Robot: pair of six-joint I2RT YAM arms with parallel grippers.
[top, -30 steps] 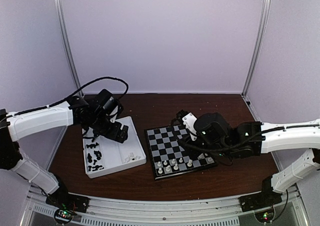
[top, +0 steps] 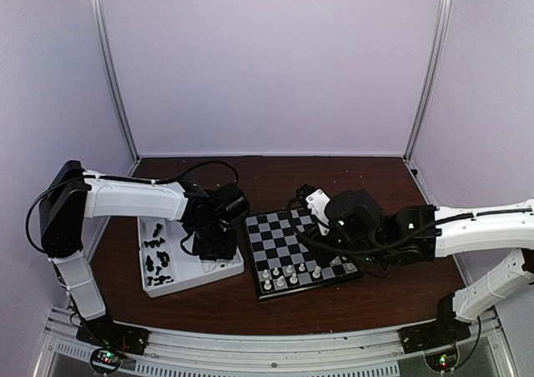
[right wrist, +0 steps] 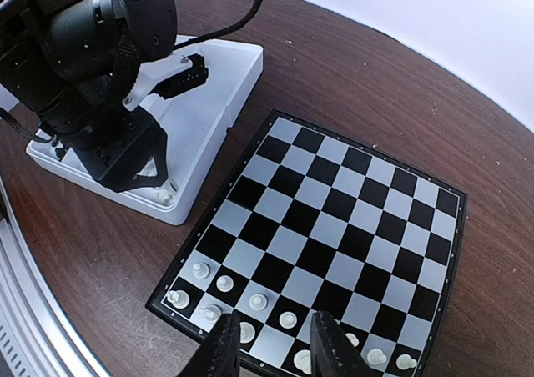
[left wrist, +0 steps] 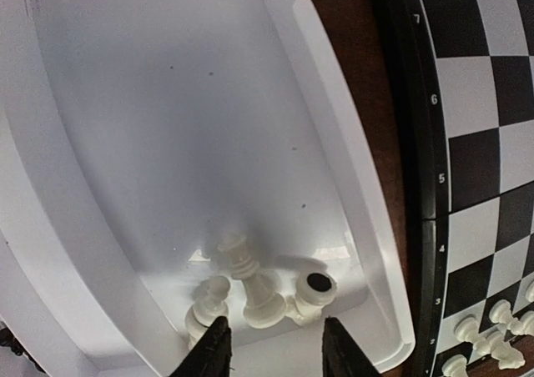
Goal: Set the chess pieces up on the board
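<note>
White pieces lie at one end of the white tray (left wrist: 350, 152): a tall one (left wrist: 243, 270) in the middle, a smaller one (left wrist: 213, 298) to its left, and one showing its dark base (left wrist: 319, 282) to the right. My left gripper is open over that end, its fingers apart, with nothing visibly held. Several white pieces, such as a pawn (right wrist: 259, 301), stand in the near rows of the chessboard (right wrist: 322, 218). Above the board's near side, my right gripper is also open; nothing shows held in it.
Dark pieces (top: 157, 264) lie in the tray's left part. A narrow strip of wooden table (left wrist: 380, 102) separates tray and board. The board's middle and far rows are empty. Behind the board the table (right wrist: 367, 77) is clear.
My left arm has swung to the right over the tray, from its middle to the corner with the white pieces, now largely covering them from above. The right arm appears still.
</note>
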